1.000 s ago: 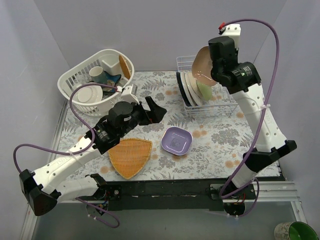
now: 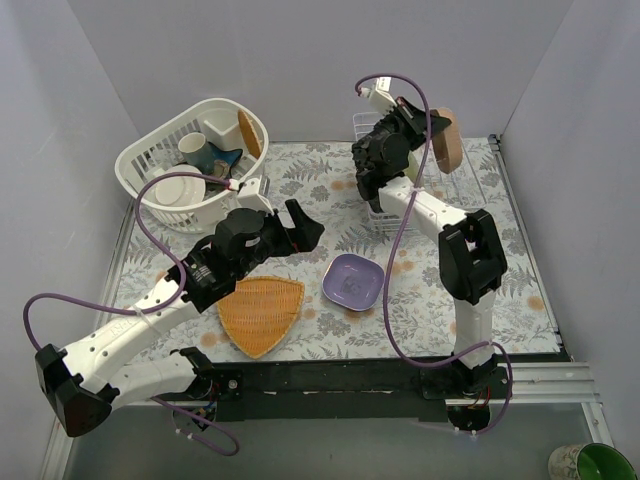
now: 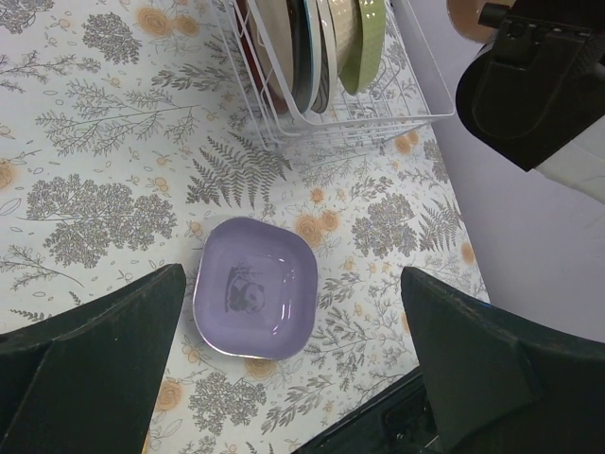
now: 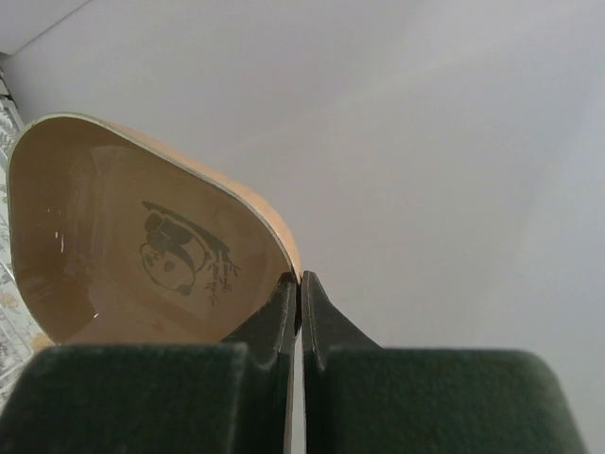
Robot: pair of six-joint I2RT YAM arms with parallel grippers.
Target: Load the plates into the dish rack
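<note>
A tan dish with a panda print (image 4: 142, 236) is held by its rim in my right gripper, which is shut on it. In the top view this dish (image 2: 447, 143) hangs at the right part of the white wire rack (image 2: 385, 222); whether it touches the rack I cannot tell. Several plates stand upright in the rack, among them a green one (image 3: 367, 47) and a dark blue one (image 3: 304, 57). A purple square dish (image 2: 353, 281) lies flat on the table. My left gripper (image 2: 312, 226) is open and empty, above the table left of the purple dish.
A white basket (image 2: 135, 165) at the back left holds a mug (image 2: 196, 152), a white plate (image 2: 178, 187) and other dishes. An orange woven mat (image 2: 260, 312) lies near the front. My right arm covers much of the rack from above.
My right arm has swung left over the rack, carrying the tan dish, which has turned and now shows on the gripper's right side. The left arm has barely moved.
</note>
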